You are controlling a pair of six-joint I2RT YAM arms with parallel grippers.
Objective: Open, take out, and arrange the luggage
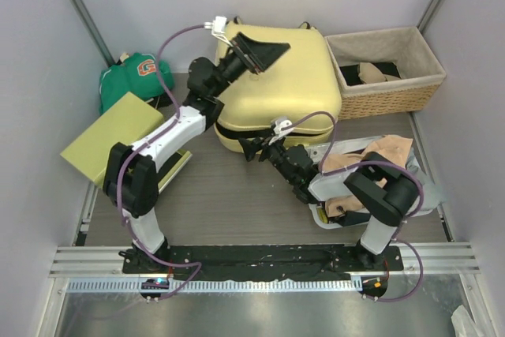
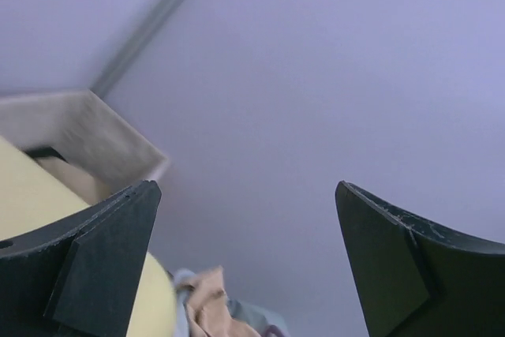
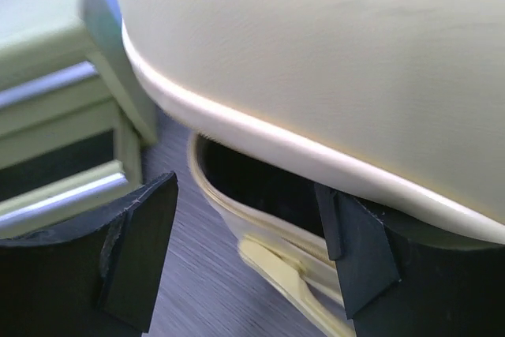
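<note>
The yellow suitcase (image 1: 288, 80) lies at the back centre, with a dark slit showing along its front edge between lid and base. My left gripper (image 1: 267, 54) is over the lid's back left part; its fingers (image 2: 95, 262) stand wide apart with nothing between them. At the suitcase's front edge is my right gripper (image 1: 252, 147). The right wrist view shows its fingers (image 3: 142, 250) apart, one of them up against the slit below the lid (image 3: 331, 61). The inside of the suitcase is too dark to make out.
At the back right stands a lined wicker basket (image 1: 390, 100) with dark and beige things inside. A tray (image 1: 323, 219) of folded clothes lies at front right. On the left are a tilted yellow-green box (image 1: 114, 136) and a green bag (image 1: 126, 84). The front centre floor is clear.
</note>
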